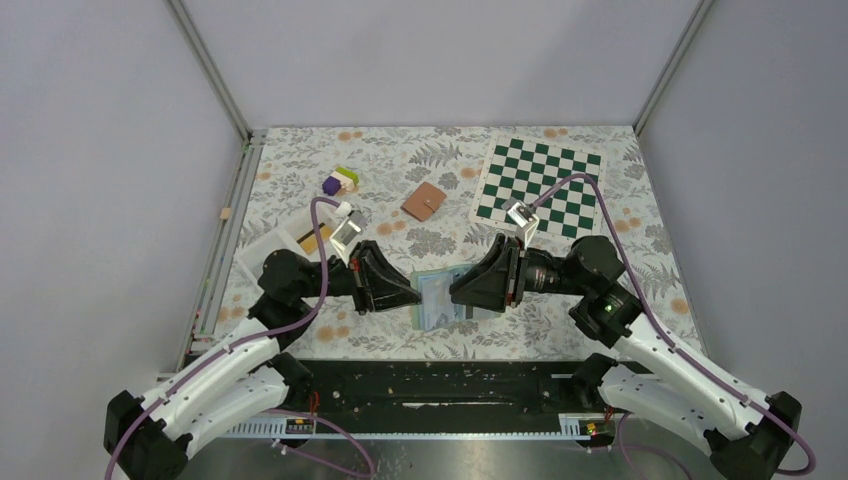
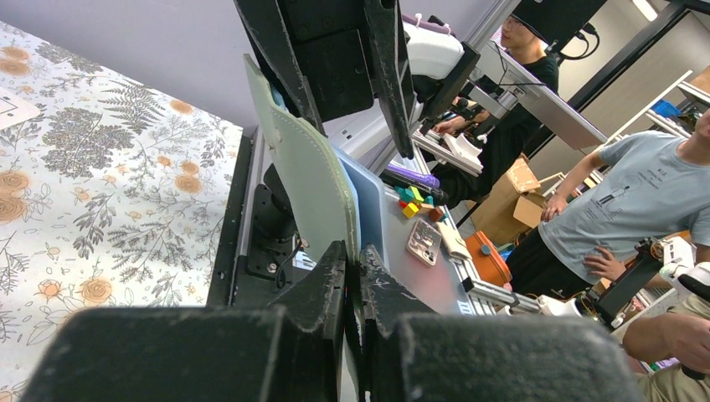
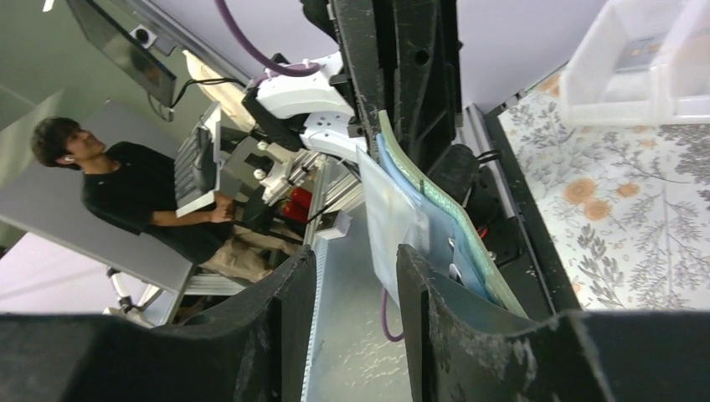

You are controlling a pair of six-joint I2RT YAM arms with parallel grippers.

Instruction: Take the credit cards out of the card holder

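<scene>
A pale green card holder (image 1: pixel 426 318) hangs open between the two arms, above the table's front part. My left gripper is shut on its edge, the green cover (image 2: pixel 311 180) rising from between the fingers. On the holder's inner side, in the right wrist view, a clear sleeve or card flap (image 3: pixel 389 222) stands out from the green cover (image 3: pixel 456 209). Beside that flap is my right gripper, its fingers apart, one fingertip overlapping the flap's lower part. Whether a card lies between the right fingers does not show; the gap looks empty.
A brown wallet (image 1: pixel 424 201) lies mid-table, a green-and-white checkered board (image 1: pixel 537 187) at the back right. Behind the left arm stands a clear tray (image 1: pixel 262 250) with a card (image 1: pixel 314 238) in it. A small colored block toy (image 1: pixel 340 181) lies farther back.
</scene>
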